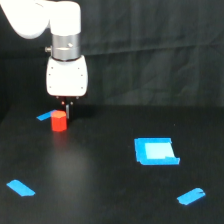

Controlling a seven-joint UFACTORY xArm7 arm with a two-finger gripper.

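Observation:
Far back on the left side of the black table is a small red many-sided block (pixel 59 121). My gripper (pixel 67 107), at the end of the white arm, points down close by the block, its tips a little above and to the right of it in the camera view. The fingers are too small and dark to show whether they are apart or together, and whether they touch the block is unclear.
Right of centre lies a blue-taped square with a white middle (pixel 158 151). Strips of blue tape mark the table at the front left (pixel 20 188), the front right (pixel 191 196) and behind the block. Between them the dark surface is bare.

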